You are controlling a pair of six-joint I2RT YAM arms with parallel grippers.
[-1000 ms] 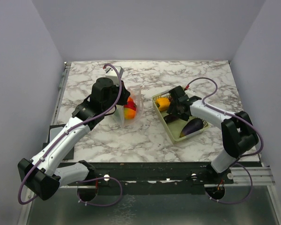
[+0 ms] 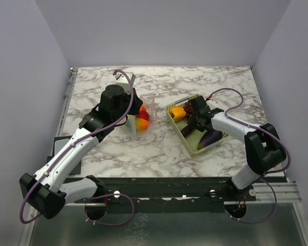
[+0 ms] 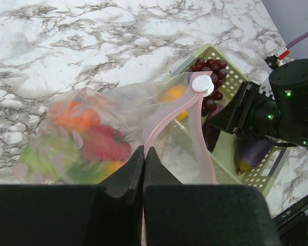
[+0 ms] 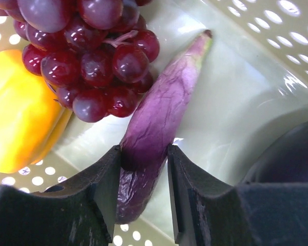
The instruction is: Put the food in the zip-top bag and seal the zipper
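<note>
The clear zip top bag (image 3: pixel 108 138), holding orange, red and green vegetables, lies left of the green basket (image 2: pixel 194 149). My left gripper is shut at the bag's pink zipper edge (image 3: pixel 164 123). In the right wrist view my right gripper has its fingers either side of a long purple eggplant (image 4: pixel 161 102); whether they grip it I cannot tell. Grapes (image 4: pixel 92 66) and a yellow pepper (image 4: pixel 18 107) lie beside it. A dark eggplant (image 2: pixel 210 137) lies at the basket's near right.
Bare marble tabletop (image 2: pixel 159 79) shows behind the bag and basket and in front of them. A dark flat object (image 2: pixel 64 146) is at the left edge, near the left arm.
My right gripper and arm have shifted slightly right and toward the front within the basket, uncovering more of the grapes. The left arm has not moved.
</note>
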